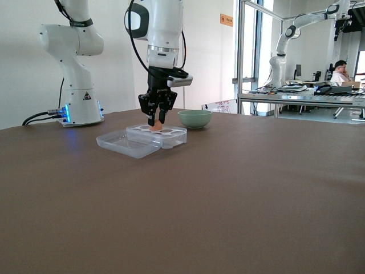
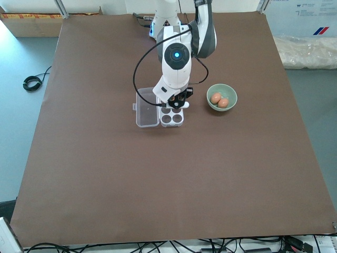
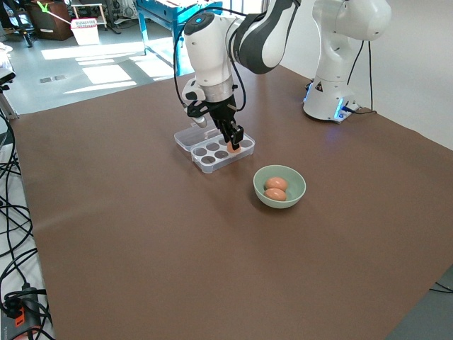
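My gripper point(image 1: 156, 121) is lowered into a clear plastic egg box point(image 3: 208, 161), whose lid point(image 1: 126, 146) lies open beside the cup tray. A brown egg point(image 3: 233, 149) is at the fingertips in the tray; whether the fingers grip it I cannot tell. In the left view the arm hides most of the gripper. A pale green bowl point(image 2: 229, 89) stands beside the box, holding two brown eggs point(image 3: 276, 195).
The arm's white base point(image 3: 325, 100) stands at the back of the brown table point(image 2: 168, 174). The table's front and middle are clear. Cables run along one edge.
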